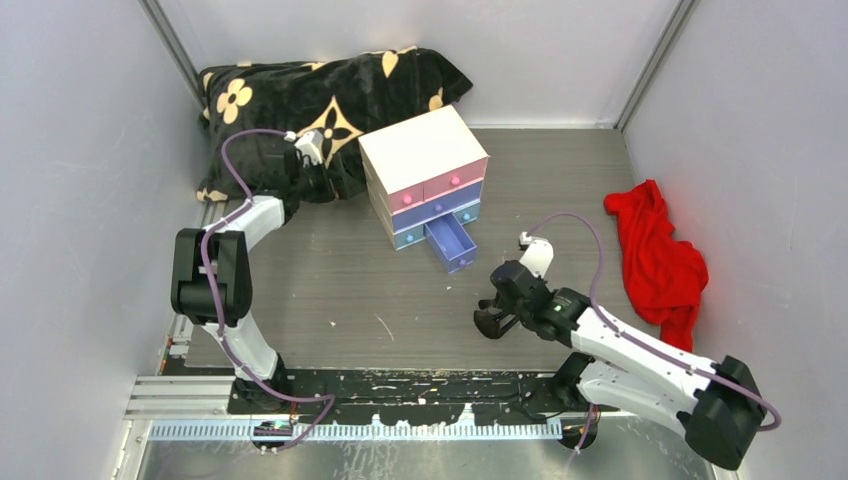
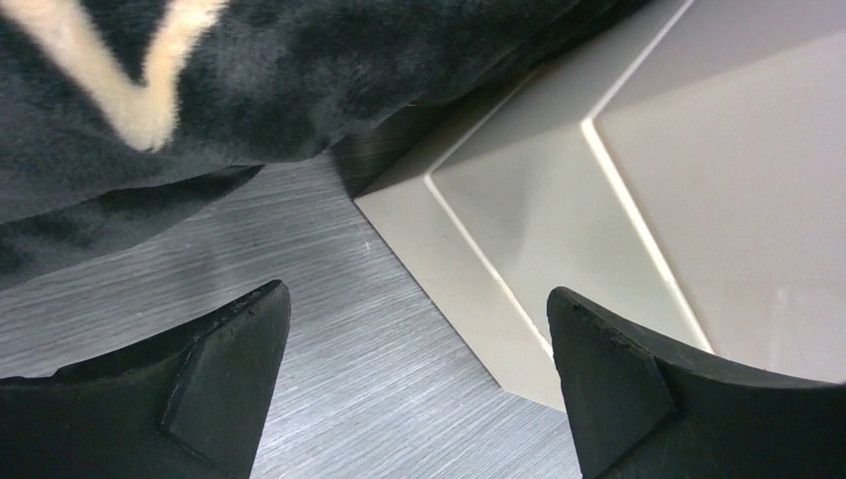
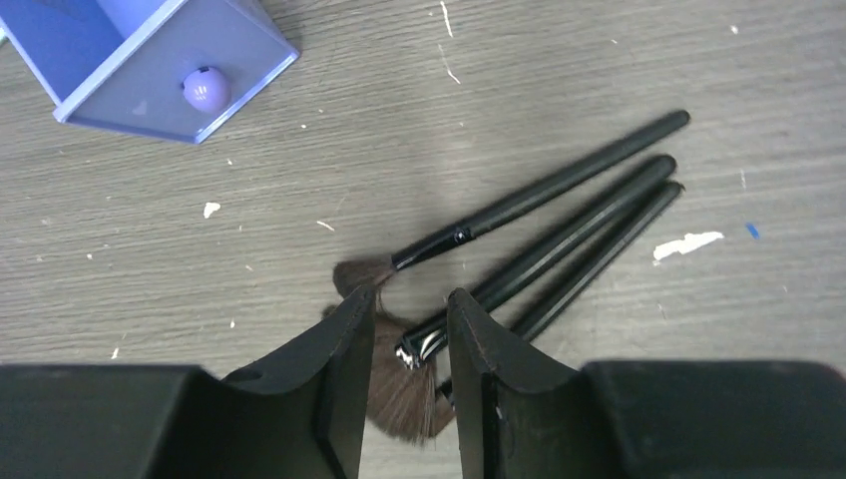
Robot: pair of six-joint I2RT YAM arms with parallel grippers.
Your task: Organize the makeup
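Note:
A small chest of pink and blue drawers (image 1: 422,150) stands at the back centre, its lower middle blue drawer (image 1: 449,242) pulled out and empty. Several black makeup brushes (image 3: 539,190) lie on the table in front of it, fluffy heads toward the lower left. My right gripper is over the brush heads, fingers part open with a narrow gap; whether it touches them I cannot tell. My left gripper stands open beside the chest's left side (image 2: 519,239), nothing between its fingers.
A black patterned cushion (image 1: 250,100) lies along the back left, against the chest. A red cloth (image 1: 655,260) lies at the right. The table's front left is clear.

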